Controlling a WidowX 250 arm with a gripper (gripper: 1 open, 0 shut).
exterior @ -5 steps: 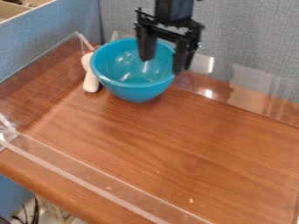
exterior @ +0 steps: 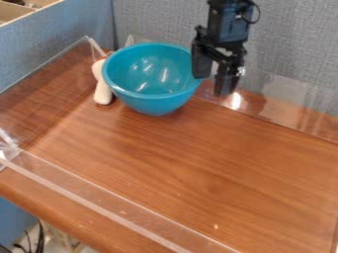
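A teal plastic bowl [exterior: 150, 85] sits at the back left of the wooden table, empty as far as its visible inside shows. The black gripper [exterior: 216, 67] hangs at the bowl's right rim, open, with one finger by the rim and the other outside it to the right. A pale, elongated object [exterior: 102, 89] lies just left of the bowl, partly behind it.
The wooden table [exterior: 199, 178] is bare across its front and right. A grey padded wall [exterior: 297, 54] stands behind it, with clear plastic edging along the back and front left. A blue-grey box wall [exterior: 40, 49] borders the left.
The gripper has moved right, from above the bowl's inside to its right rim. The bowl stays in about the same place.
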